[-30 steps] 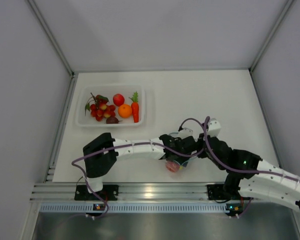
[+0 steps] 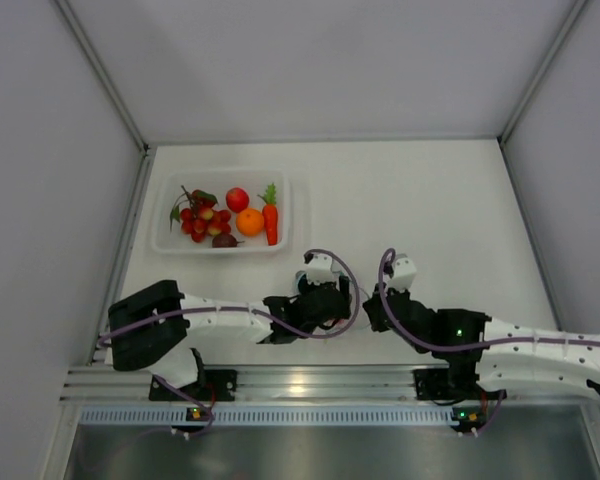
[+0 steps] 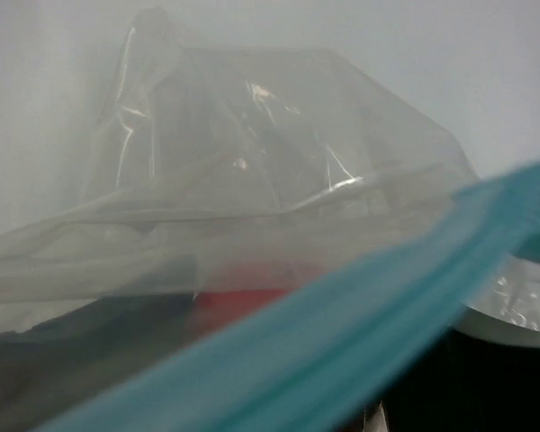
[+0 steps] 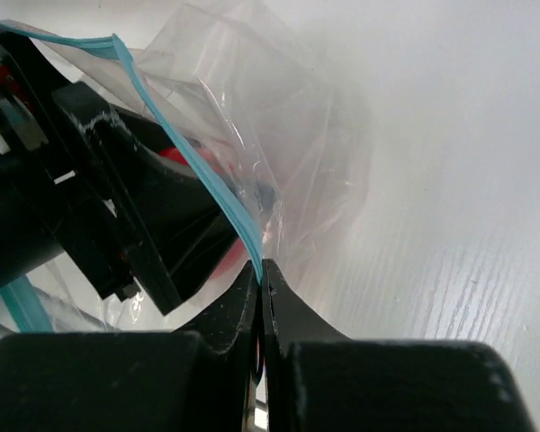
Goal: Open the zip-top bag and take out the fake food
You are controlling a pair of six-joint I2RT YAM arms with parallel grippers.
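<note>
The clear zip top bag [image 4: 297, 153] with its teal zip strip [image 3: 360, 324] lies between the two arms near the front of the table, largely hidden in the top view. My right gripper is shut on the strip's edge. In the right wrist view my left gripper reaches into the bag behind the strip; whether it holds anything is unclear. Something red [image 3: 234, 306] shows through the plastic, partly hidden.
A white tray [image 2: 220, 250] at the back left holds grapes [image 2: 200, 225], an orange [image 2: 249, 222], a carrot [image 2: 270, 223], a red round fruit [image 2: 236, 200] and a dark item. The table's right half is clear.
Both arms have moved leftward in the top view over the last second, the left one further. The red item seen at the front beside the left gripper is now mostly hidden.
</note>
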